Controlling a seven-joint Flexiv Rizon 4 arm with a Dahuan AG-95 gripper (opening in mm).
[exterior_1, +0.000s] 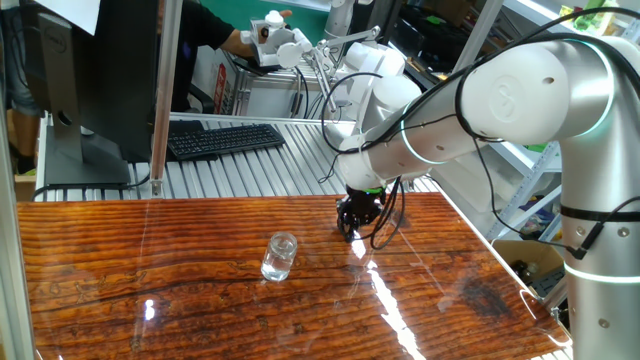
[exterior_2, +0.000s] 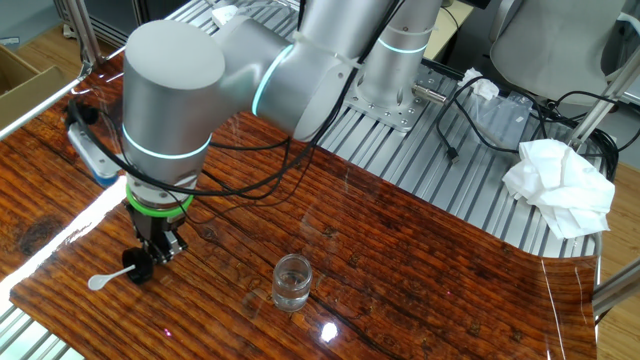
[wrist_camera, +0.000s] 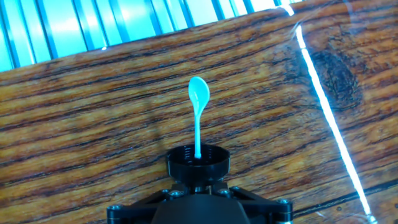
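Note:
A pale spoon (wrist_camera: 198, 99) stands out of a small round black cup (wrist_camera: 178, 172) in the wrist view, its bowl outermost and its handle running into the cup. In exterior view 2 the spoon (exterior_2: 104, 280) points left from the black cup (exterior_2: 141, 270), close over the table. My gripper (exterior_2: 162, 256) is low, right at the cup. Its fingertips are hidden by the cup and the gripper body, so whether the fingers grip anything does not show. A clear glass (exterior_1: 279, 257) with some liquid stands upright on the table, apart from the gripper.
The glossy wooden table (exterior_1: 150, 250) is otherwise largely bare, with bright reflections. Cables hang loosely around the arm. A metal slatted surface borders the wood, with a keyboard (exterior_1: 225, 141) and monitor (exterior_1: 100, 90) behind. White crumpled cloth (exterior_2: 558, 187) lies at the right in exterior view 2.

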